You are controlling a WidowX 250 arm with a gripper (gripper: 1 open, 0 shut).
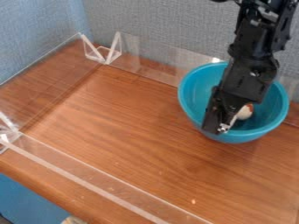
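Observation:
My black gripper (225,119) reaches down from the top right into a blue plastic bowl (193,88) on the wooden table. Its fingertips are low inside the bowl, toward the near side. A small pale, brownish object (244,112) shows behind them, partly hidden by the gripper. The gripper looks shut; I cannot make out anything held between its fingers.
The wooden table (105,131) is bare left of the bowl. Clear plastic walls with white corner brackets (101,52) edge it, with grey padded walls behind. A blue surface (26,205) lies beyond the near left edge.

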